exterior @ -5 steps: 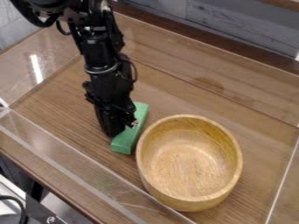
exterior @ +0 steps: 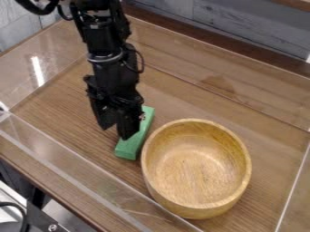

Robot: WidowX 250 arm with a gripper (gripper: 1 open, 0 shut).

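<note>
A green oblong block (exterior: 134, 136) lies on the wooden table beside a round wooden bowl. My black gripper (exterior: 121, 122) hangs just above and left of the block's upper end, open. Whether its fingertips touch the block is hard to tell against the dark arm.
The round wooden bowl takes up the lower right of the table. Bare wood (exterior: 223, 89) is clear at the back right and along the left. A pale wall runs along the back right, and dark cables lie at the lower left corner.
My gripper has moved up a little, still over the green block. The block and bowl look unmoved.
</note>
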